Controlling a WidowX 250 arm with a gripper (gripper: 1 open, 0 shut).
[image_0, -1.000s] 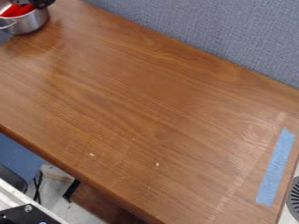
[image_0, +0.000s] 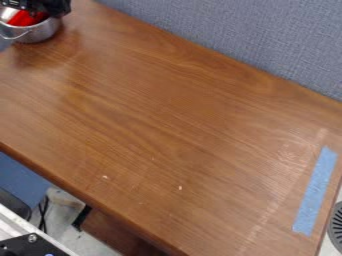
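At the top left corner of the view, a steel pot (image_0: 36, 33) with a red object (image_0: 23, 19) inside sits at the far end of the wooden table. My dark gripper (image_0: 40, 10) is just over the pot, cut off by the top edge of the view. Its fingers are too small and dark to tell what is between them.
The table (image_0: 171, 120) is otherwise clear, with a strip of blue tape (image_0: 314, 190) on its right. A grey padded partition (image_0: 254, 45) runs along the back. A round metal grille (image_0: 335, 226) is at the right edge.
The pot and my gripper have shifted slightly, with the pot a little lower in the view and more of my dark gripper now showing over it.
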